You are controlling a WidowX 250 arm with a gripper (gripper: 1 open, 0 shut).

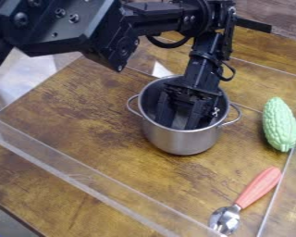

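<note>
My gripper (188,104) reaches down inside a steel pot (178,137) with two side handles, in the middle-right of the view. Its fingers are mostly hidden within the pot, so their spacing is hard to make out. A pale green bitter melon (279,125) lies right of the pot. A scoop with a pink handle (257,189) and a metal head lies at the lower right.
The wooden table (77,120) is bare to the left of the pot. Clear plastic edges run along the front and the right side. A small white patch of glare shows behind the pot.
</note>
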